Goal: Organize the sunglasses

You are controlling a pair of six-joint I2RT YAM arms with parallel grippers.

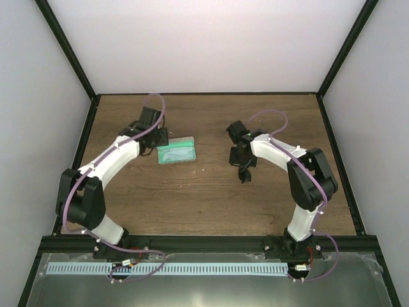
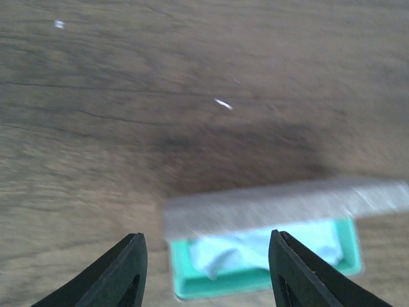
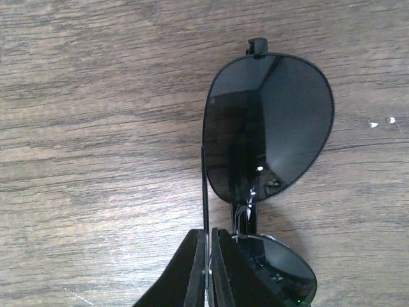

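A case point(image 1: 176, 153) with a teal tray, grey strip and pale blue cloth point(image 2: 230, 252) inside lies left of the table's middle. My left gripper is above it, fingers apart, nothing visible between them. The dark sunglasses point(image 3: 268, 121) lie right of middle, one lens above the other in the right wrist view, a thin dark arm running down their left side. My right gripper is shut at that thin arm, over the lower lens's edge; whether it grips the arm I cannot tell.
The wooden table point(image 1: 204, 204) is bare at the front, middle and back. Dark frame edges and pale walls surround it.
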